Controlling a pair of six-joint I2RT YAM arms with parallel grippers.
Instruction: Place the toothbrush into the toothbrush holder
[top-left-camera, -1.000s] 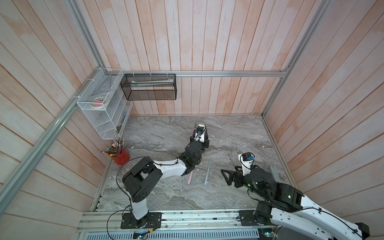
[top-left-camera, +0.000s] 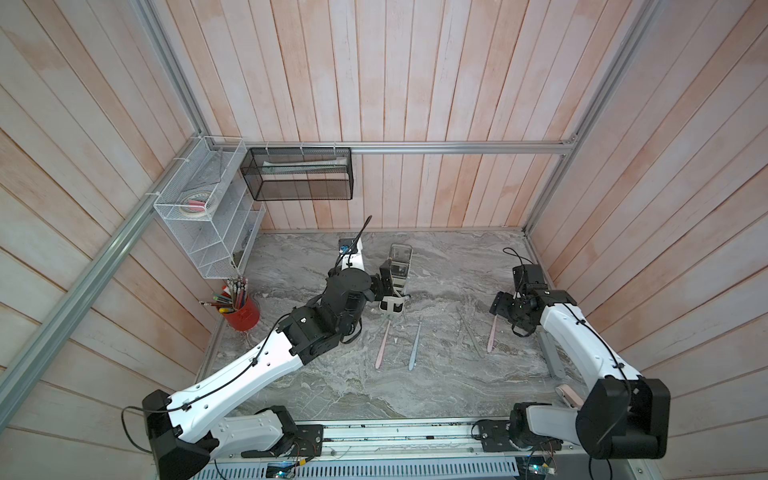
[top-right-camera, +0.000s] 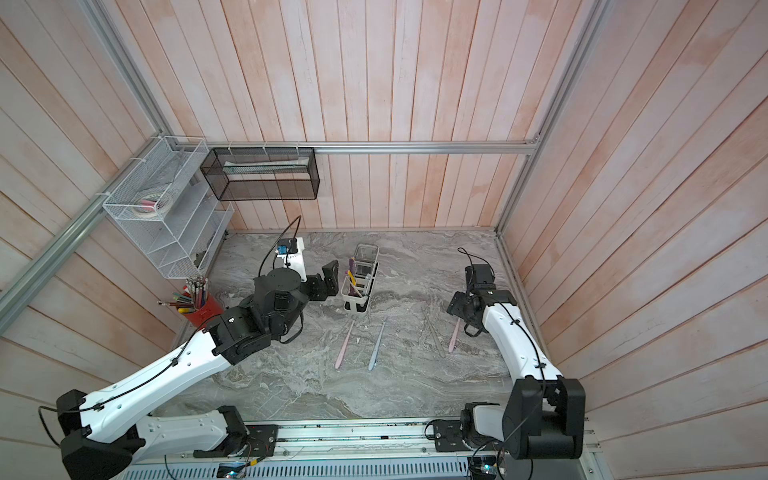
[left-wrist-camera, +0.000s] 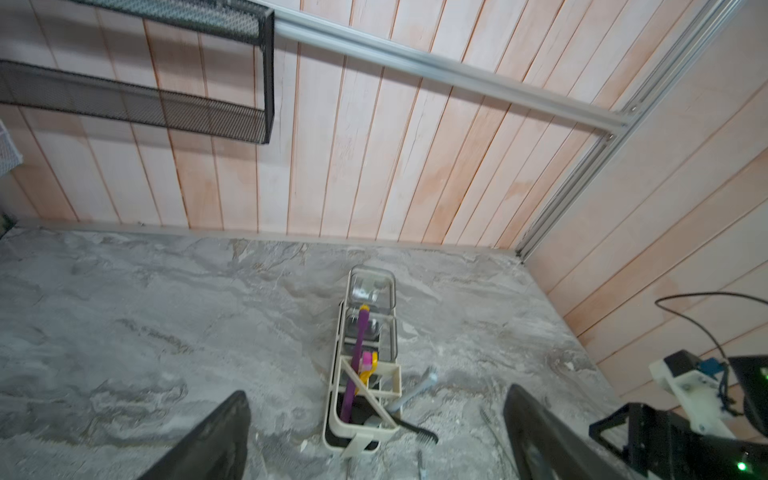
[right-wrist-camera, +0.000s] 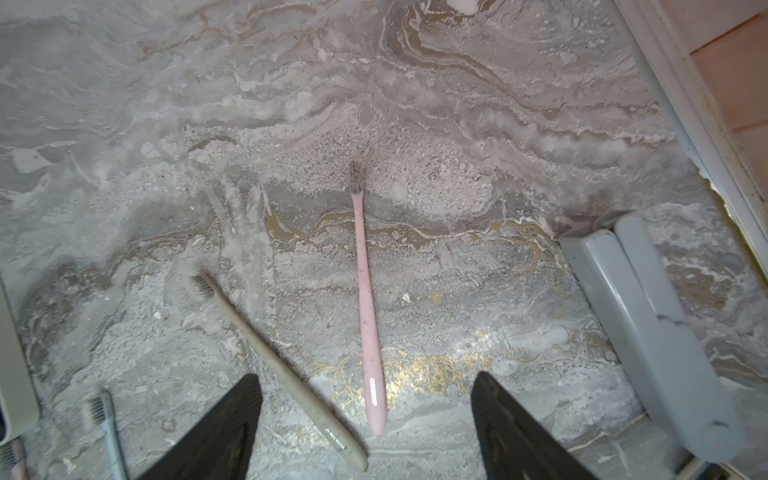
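The toothbrush holder (left-wrist-camera: 340, 400) stands on the marble table, holding several colourful items. My left gripper is open above and near it. My right gripper is open, empty, over a pink toothbrush (right-wrist-camera: 364, 304), with a beige toothbrush (right-wrist-camera: 284, 372) lying left of it. A blue toothbrush (top-left-camera: 415, 344) and another pink toothbrush (top-left-camera: 382, 345) lie in front of the holder.
A red pen cup (top-left-camera: 243, 318) and white wire racks (top-left-camera: 204, 240) are at the left. A grey object (right-wrist-camera: 640, 320) lies by the right table edge. The table's back is mostly clear.
My left arm has lifted off the holder and shifted left, exposing it. My right arm has moved back and right, now over the right-hand pink toothbrush.
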